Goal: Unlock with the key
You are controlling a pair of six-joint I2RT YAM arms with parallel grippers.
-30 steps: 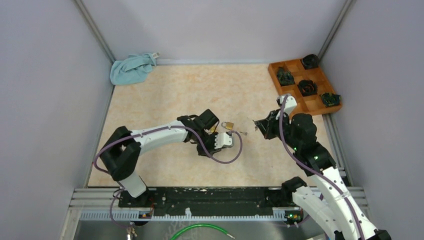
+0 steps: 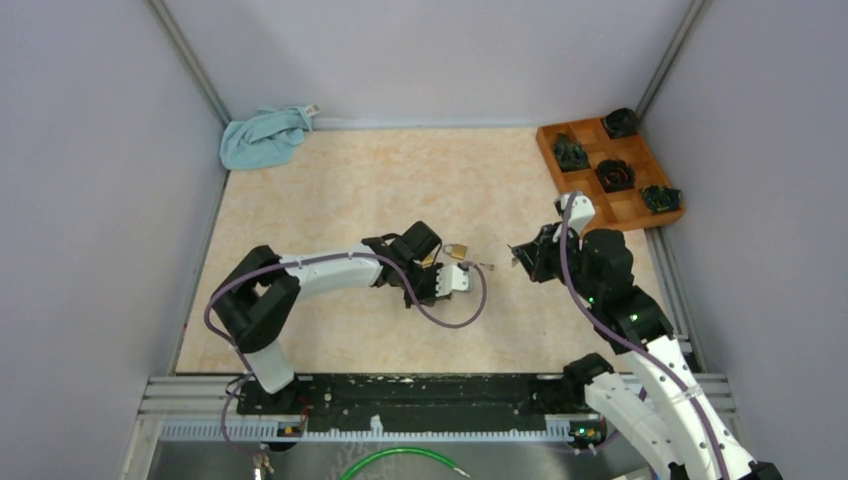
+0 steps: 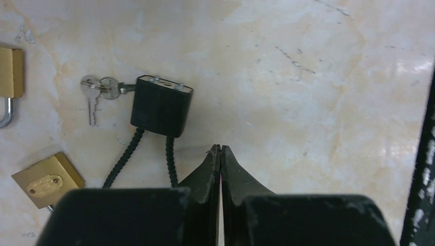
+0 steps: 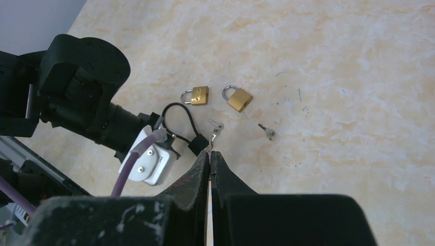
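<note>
A black padlock (image 3: 161,106) with a black cable shackle lies on the table in the left wrist view. A key is in or against its side, and a ring joins it to a second silver key (image 3: 92,102). My left gripper is shut beside the padlock, over the cable's side; nothing shows clearly between its tips. In the right wrist view the padlock (image 4: 198,144) sits close to the left gripper, near the keys (image 4: 216,126). My right gripper is shut above the table; a thin sliver shows at its tip, its nature unclear.
Two brass padlocks (image 4: 200,95) lie behind the black one. A separate small key (image 4: 268,131) rests to the right. A wooden tray (image 2: 597,130) stands back right, a blue cloth (image 2: 262,138) back left. Much of the table is clear.
My left arm has shifted slightly over the padlocks, a little right, with its purple hose moving along. My right arm has barely moved.
</note>
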